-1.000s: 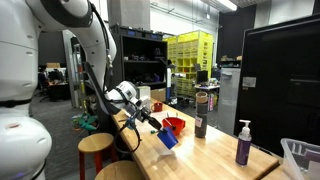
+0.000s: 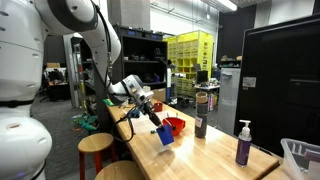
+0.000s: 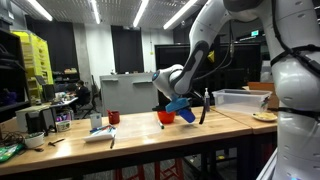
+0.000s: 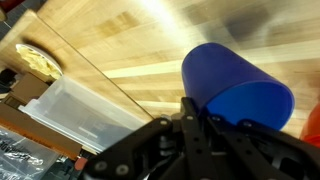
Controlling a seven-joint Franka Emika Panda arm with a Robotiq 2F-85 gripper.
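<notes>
A blue cup (image 2: 165, 134) hangs tilted just over the wooden table, with my gripper (image 2: 157, 122) shut on it from above. Seen from the wrist, the same cup (image 4: 236, 80) has its opening turned towards the camera, and my gripper meets its near rim. The cup's inside is bright blue and looks empty. Exterior view 2 has the cup (image 3: 186, 114) at the arm's end, beside a red container (image 3: 166, 117).
Behind the cup stands the red container (image 2: 176, 125), with a dark canister (image 2: 200, 126) to its right. Farther right are a purple pump bottle (image 2: 243, 148) and a clear bin (image 2: 303, 155). Bare tabletop (image 2: 195, 160) lies in front of the cup.
The cup, held throughout, has shifted slightly left and up in exterior view 1 and hangs closer to upright. The arm's wrist has risen a little.
</notes>
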